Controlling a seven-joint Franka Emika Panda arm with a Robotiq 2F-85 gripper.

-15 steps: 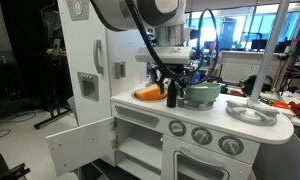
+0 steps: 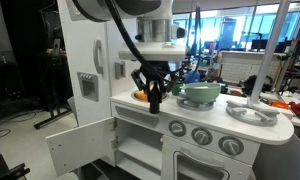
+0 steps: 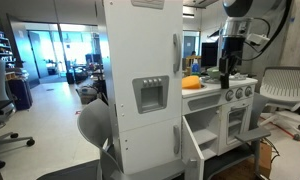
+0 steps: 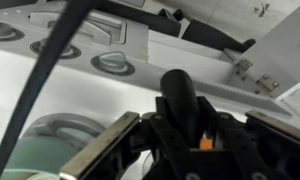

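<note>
A dark, narrow cylinder, perhaps a bottle [image 4: 178, 92], is gripped upright by my gripper, which is shut on it. In the first exterior view the dark cylinder [image 2: 154, 98] hangs under the gripper [image 2: 155, 78], in front of the white toy kitchen counter [image 2: 215, 120]. The wrist view looks down past the cylinder at the counter's front edge and knobs. A green pot [image 2: 198, 93] sits on the stove top, right of the gripper. The orange item [image 3: 192, 81] sits in the round sink basin at the left.
Below the counter, the open cabinet door [image 2: 80, 146] swings out to the left, and the cabinet shelf [image 2: 142, 150] looks empty. A tall white toy fridge [image 3: 148, 70] stands beside it. Knobs [image 2: 200, 136] line the front panel.
My gripper has carried the dark cylinder from beside the green pot to the left and toward the counter's front. The orange item is now partly hidden behind the gripper.
</note>
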